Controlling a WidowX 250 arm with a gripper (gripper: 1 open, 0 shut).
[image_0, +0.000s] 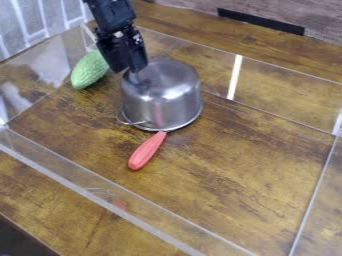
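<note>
A shiny steel pot (163, 100) stands upturned or lidded on the wooden table, its wire handle at the lower left. My black gripper (134, 66) hangs at the pot's upper left edge, its fingertips partly lost against the dark body, so whether it touches the pot is unclear. A green corn-like vegetable (88, 68) lies left of the gripper. A red elongated object (146, 151) lies on the table below the pot.
Bare wooden table (247, 170) fills the right and front. A clear transparent edge or panel runs along the left and front, and white strips mark the table at the right.
</note>
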